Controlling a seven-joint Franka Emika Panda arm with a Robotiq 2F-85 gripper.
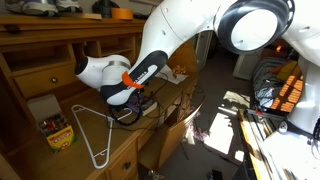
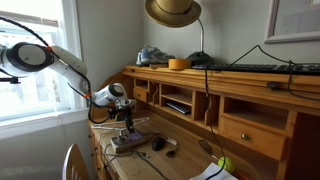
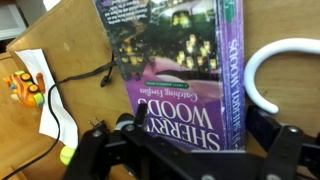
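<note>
A paperback book with a purple cover and spine fills the middle of the wrist view, standing out against the wooden desk top. My gripper is open, its dark fingers on either side of the book's lower end. Whether the fingers touch the book, I cannot tell. In exterior view 1 the gripper is low over the desk, and the arm hides most of what lies under it. Exterior view 2 has the gripper above a small purple patch, probably the book.
A white hanger lies on the desk; its hook curves close beside the book. A box of colourful items sits at the left. Dark cables run nearby. An orange object lies at the left of the wrist view.
</note>
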